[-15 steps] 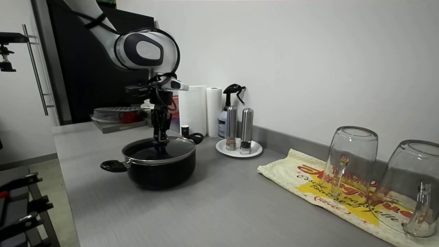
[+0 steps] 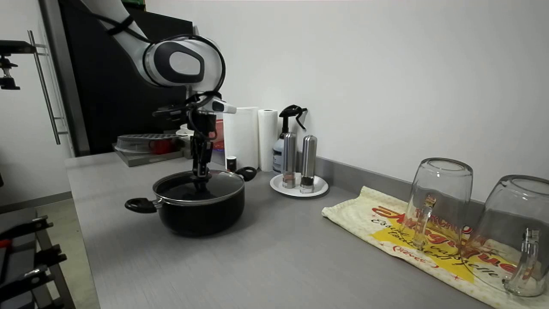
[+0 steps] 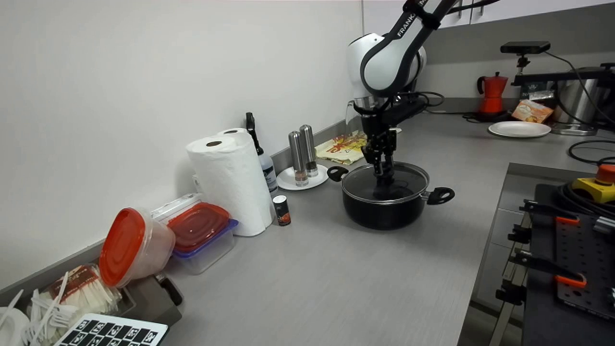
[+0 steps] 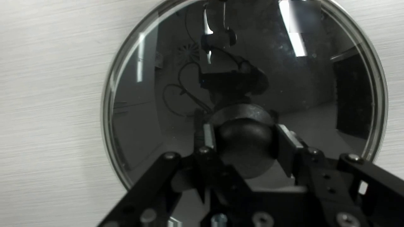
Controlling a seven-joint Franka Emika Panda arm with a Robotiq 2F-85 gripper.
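Note:
A black two-handled pot point(image 2: 203, 216) stands on the grey counter, covered by a dark glass lid point(image 3: 369, 183) with a metal rim. The lid appears seated on the pot's rim all round. My gripper points straight down over the lid's middle. Its fingers point(image 4: 209, 136) are on either side of the round black lid knob point(image 4: 246, 145), shut on it. In the wrist view the glass fills most of the picture, and the pot's body is hidden beneath it.
Behind the pot, a white plate point(image 2: 322, 188) bears two metal grinders point(image 2: 308, 165). Paper towel rolls point(image 3: 230, 179) and a small dark jar point(image 3: 282, 210) stand near the wall. Upturned glass mugs point(image 2: 437, 206) rest on a cloth point(image 2: 355, 211). The counter's front is free.
The gripper's wrist has turned slightly, and the pot has turned or shifted a very little with it. The lid is on the pot in both frames.

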